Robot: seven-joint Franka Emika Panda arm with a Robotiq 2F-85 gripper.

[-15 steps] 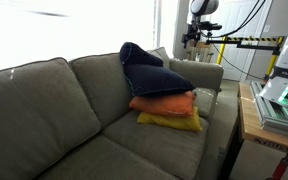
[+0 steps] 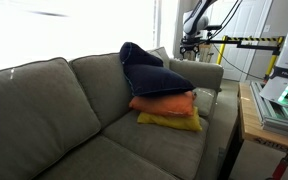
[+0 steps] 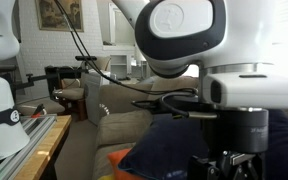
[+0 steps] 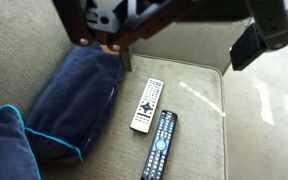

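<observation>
In the wrist view, a light-coloured remote (image 4: 147,106) and a dark remote (image 4: 159,145) lie side by side on the grey sofa seat (image 4: 199,135). My gripper is above them at the top of this view, its fingers (image 4: 246,47) spread wide with nothing visible between them. From across the room, the gripper (image 2: 190,49) appears small, above the far end of the sofa. The other exterior view is largely filled by the arm's white end and black gripper body; its fingertips are cut off there. Both remotes are hidden from the exterior views.
Dark blue pillows (image 2: 152,75) are piled on the sofa over an orange cushion (image 2: 164,103) and a yellow one (image 2: 171,121). A blue pillow (image 4: 79,105) lies just left of the remotes. A wooden table (image 2: 259,130) stands right of the sofa.
Over the last second my gripper has come down somewhat near the sofa's far end, and the arm has changed its posture. The sofa and cushions look unmoved.
</observation>
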